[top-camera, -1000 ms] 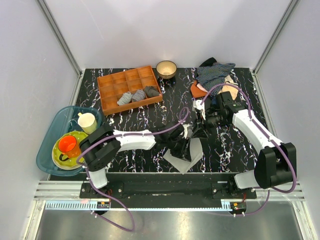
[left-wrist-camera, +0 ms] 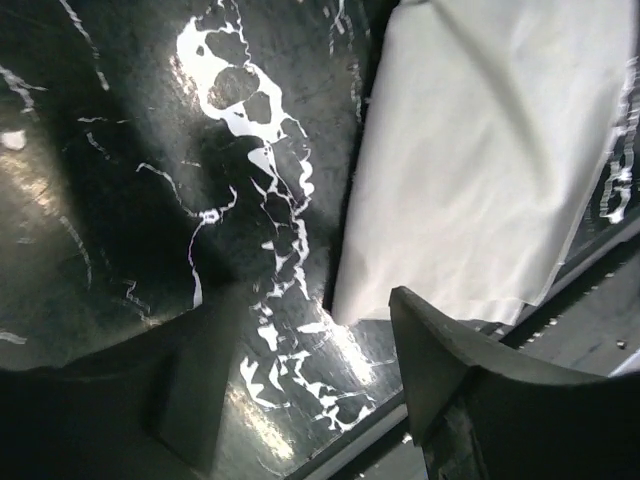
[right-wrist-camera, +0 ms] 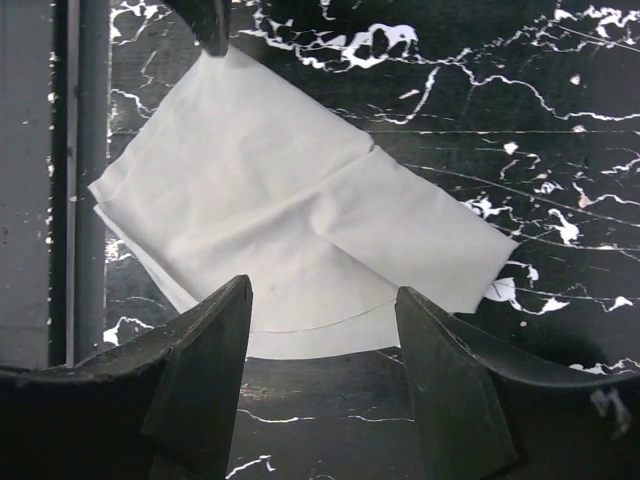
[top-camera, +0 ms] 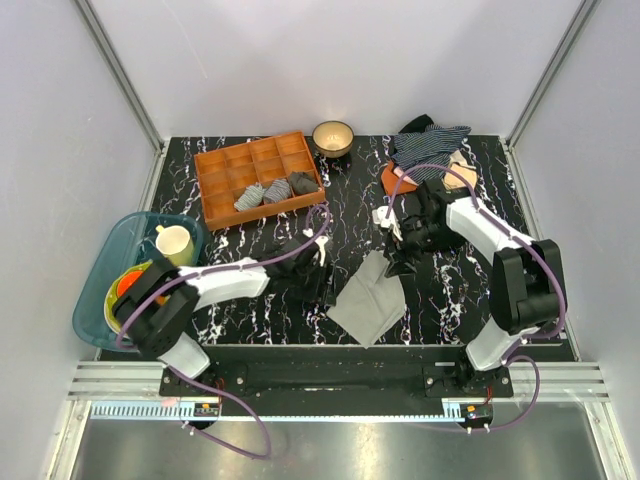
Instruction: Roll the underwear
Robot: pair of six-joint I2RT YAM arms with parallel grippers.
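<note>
The light grey underwear (top-camera: 372,303) lies folded on the dark marbled table, near its front edge. In the right wrist view the whole underwear (right-wrist-camera: 270,200) shows, with a slanting fold and layered edges. My left gripper (top-camera: 322,300) is at its left corner in the top view. Between the left fingers there is a gap; the right-hand one reaches the cloth's near corner. Nothing is held there. My right gripper (top-camera: 398,266) hangs open over the cloth's right upper side, its fingers (right-wrist-camera: 215,335) wide apart with no cloth gripped.
An orange-brown divided box (top-camera: 225,180) with several rolled pieces stands at the back left. A clothes pile (top-camera: 430,150) lies at the back right, a bowl (top-camera: 333,137) between them. The teal basin (top-camera: 105,270) with dishes is at the left.
My left gripper has moved left, off the middle of the underwear to its left corner. The right gripper has shifted slightly left, its arm bending inward. The cloth lies in about the same place.
</note>
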